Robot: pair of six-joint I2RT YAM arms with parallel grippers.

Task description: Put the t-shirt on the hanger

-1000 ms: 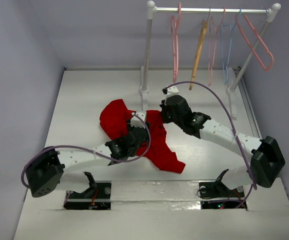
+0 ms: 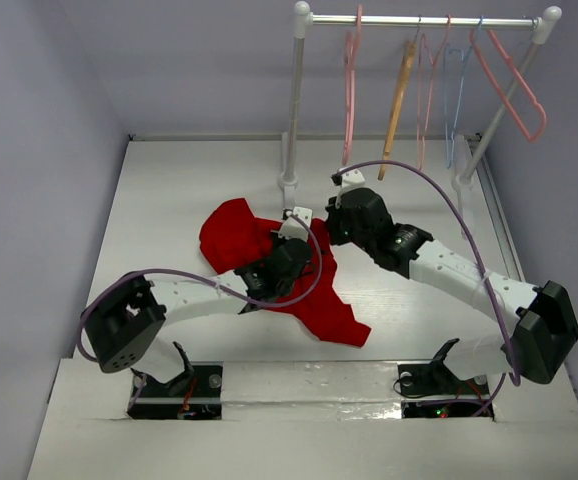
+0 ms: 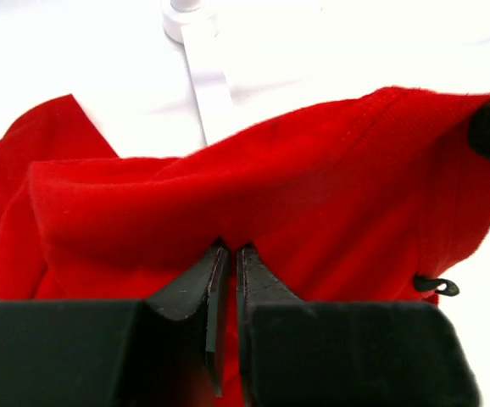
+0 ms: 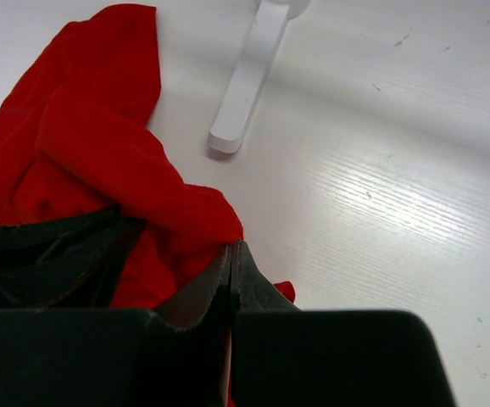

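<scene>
The red t-shirt [image 2: 329, 315] [image 3: 313, 186] [image 4: 101, 153] lies rumpled on the white table. My left gripper is shut over the shirt; whether fabric is between its tips is unclear in the left wrist view. My right gripper is shut at the shirt's right upper edge; I cannot see clearly whether it pinches cloth. The two grippers are close together, the left one's dark body showing at the left of the right wrist view. Several hangers hang on the rack above, among them a pink hanger [image 2: 350, 90] and a wooden one [image 2: 397, 105].
The white rack [image 2: 296, 100] stands behind the shirt, its foot [image 4: 245, 85] on the table just beyond the cloth. Bare table [image 2: 154, 200] is free at the left. A pink hanger [image 2: 519, 90] hangs at the far right.
My left arm has moved toward the back and to the right, toward the right gripper. The right arm has shifted slightly right. The shirt looks nearly unchanged.
</scene>
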